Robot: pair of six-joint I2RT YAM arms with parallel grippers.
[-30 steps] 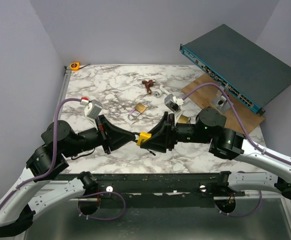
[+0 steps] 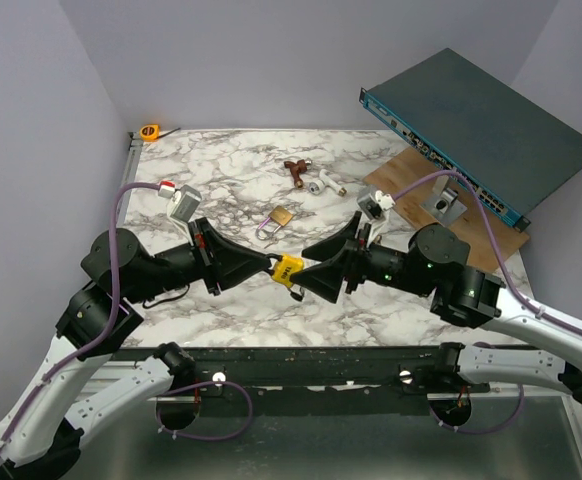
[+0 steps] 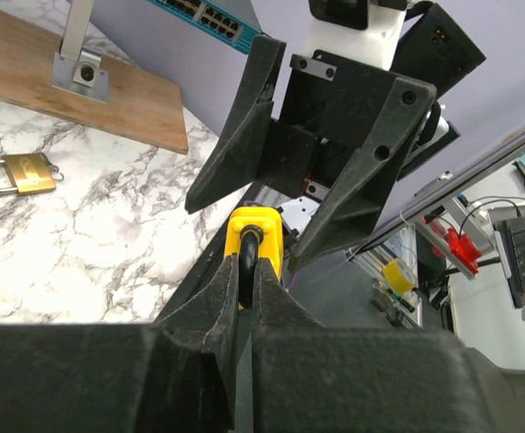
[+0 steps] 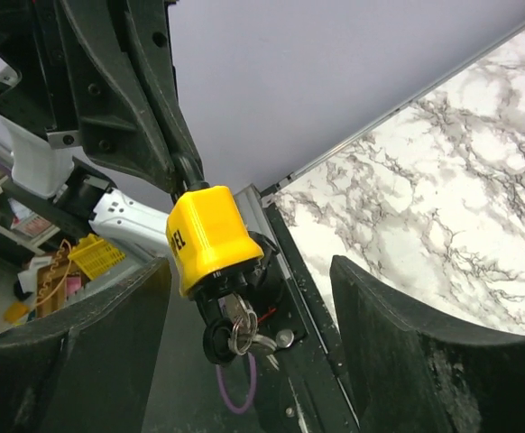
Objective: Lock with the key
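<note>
My left gripper is shut on the black shackle of a yellow padlock, which has a metal ring and a dark fob dangling below it. My right gripper stands open around the yellow padlock's other side; in the right wrist view the yellow padlock sits between and beyond its spread fingers, apparently not gripped. A brass padlock with a steel shackle lies on the marble top, also in the top view.
Brown and white fittings lie at the back. A grey switch unit and a wooden board occupy the right. A tape measure is at the back left. The middle left of the marble is clear.
My right gripper has opened wider and shifted slightly right. The left gripper and yellow padlock have moved only slightly.
</note>
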